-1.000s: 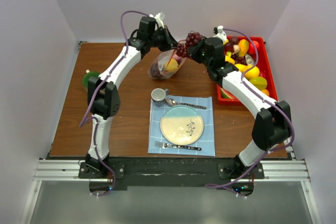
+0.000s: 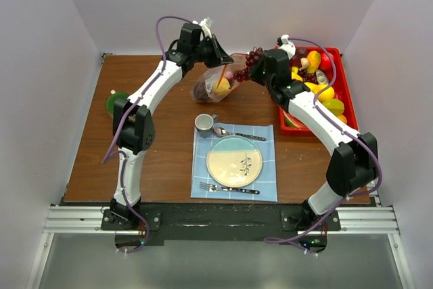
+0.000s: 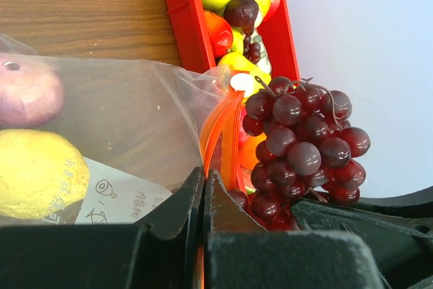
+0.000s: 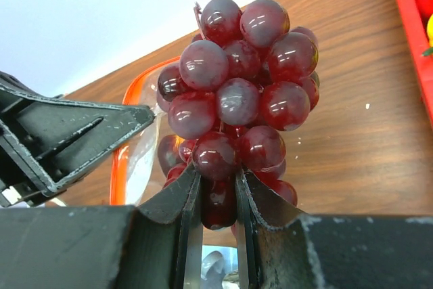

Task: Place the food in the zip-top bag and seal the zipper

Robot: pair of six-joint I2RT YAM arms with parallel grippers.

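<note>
The clear zip top bag [image 2: 206, 89] stands on the table with an orange zipper edge [image 3: 215, 121]. Through its plastic show a yellow food [image 3: 40, 174] and a purple one [image 3: 28, 91]. My left gripper is shut on the zipper edge at the bag's mouth. A bunch of dark red grapes [image 4: 237, 93] rises above my right gripper, whose fingers have a grape between them. In the top view the grapes [image 2: 254, 57] are at the right side of the bag's mouth, outside it as far as shows.
A red bin [image 2: 348, 109] full of fruit and vegetables stands at the right. In front lie a plate [image 2: 234, 162] on a blue mat, a fork, a spoon and a white mug [image 2: 204, 122]. A green object [image 2: 116, 101] sits at the left, partly behind my left arm.
My right gripper and the grapes have shifted slightly right and toward the front, a little away from the left gripper. The left arm and the bag look still.
</note>
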